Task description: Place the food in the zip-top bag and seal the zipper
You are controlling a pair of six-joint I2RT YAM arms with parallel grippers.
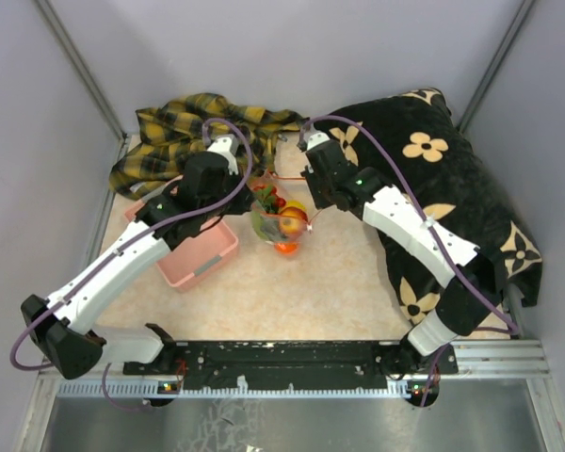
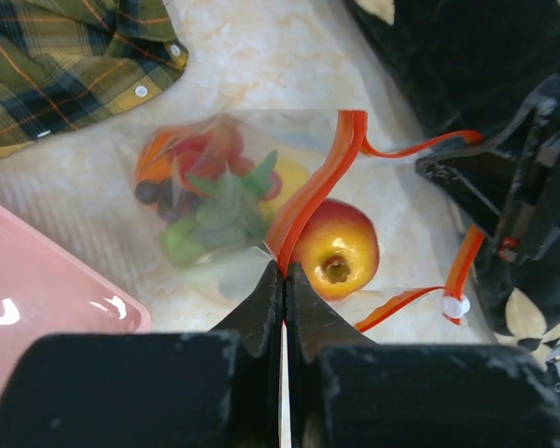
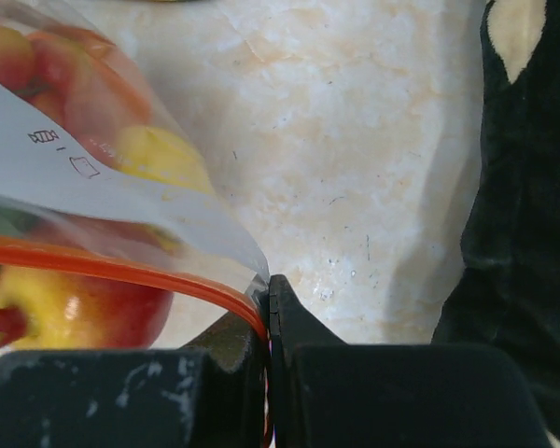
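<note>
The zip top bag (image 1: 282, 221) lies between my grippers with mixed produce inside: red and orange pieces, greens, yellow, and a red-yellow fruit (image 2: 341, 252). My left gripper is shut on the bag's orange-edged rim at the near middle. My right gripper is shut on the rim at the other end, where the white and orange edges converge at its fingertips. The bag's mouth is open in a loop around the red-yellow fruit.
A pink basket (image 1: 198, 264) sits left of the bag. A plaid cloth (image 1: 207, 122) lies at the back left. A black flowered cushion (image 1: 424, 141) fills the right side. The front middle of the table is clear.
</note>
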